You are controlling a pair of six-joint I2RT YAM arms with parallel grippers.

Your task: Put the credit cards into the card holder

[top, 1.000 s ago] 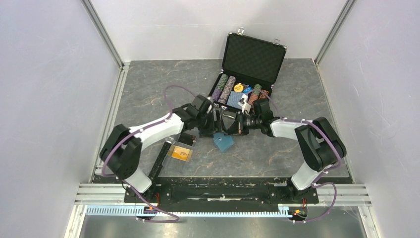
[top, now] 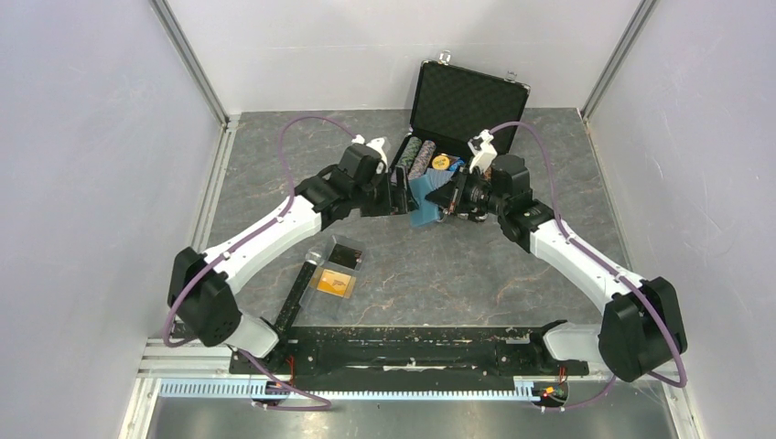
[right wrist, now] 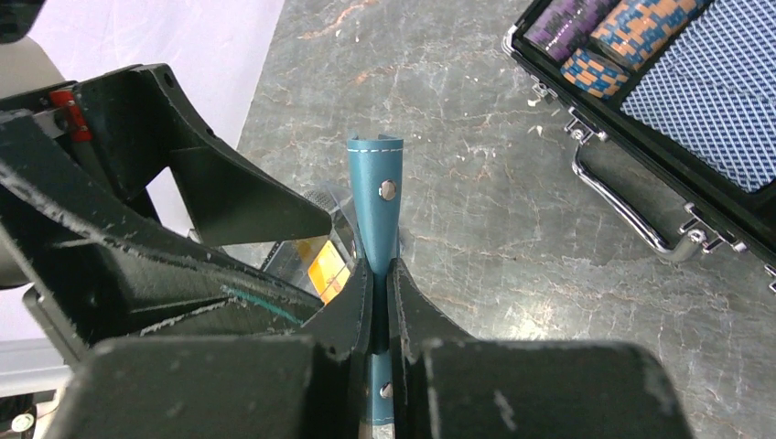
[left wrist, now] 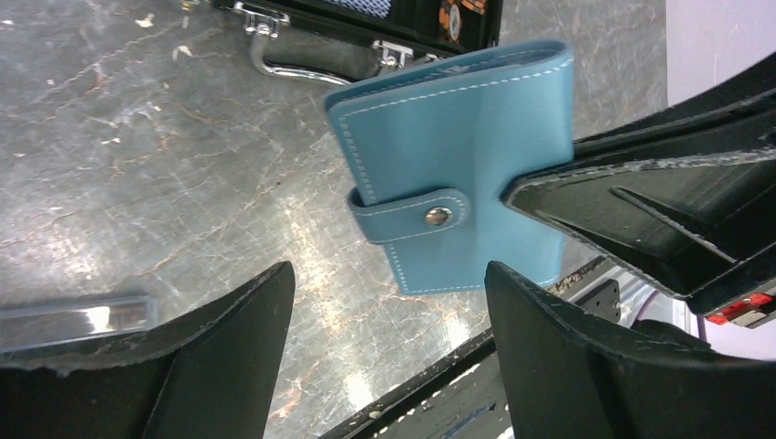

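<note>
A blue card holder with a snapped strap hangs above the table, and my right gripper is shut on it. In the right wrist view the holder shows edge-on, pinched between the fingers. My left gripper stands part open to the left of the holder, with nothing between its fingertips. On the table at the left, an orange card and a dark card lie in clear trays. Whether the holder has cards inside is hidden.
An open black case with poker chips stands at the back, close behind both grippers. Its front handle sticks out over the table. The front right of the grey table is clear.
Both grippers have risen from the table, moving toward the case. The holder has come up with the right gripper and shifted back and slightly right.
</note>
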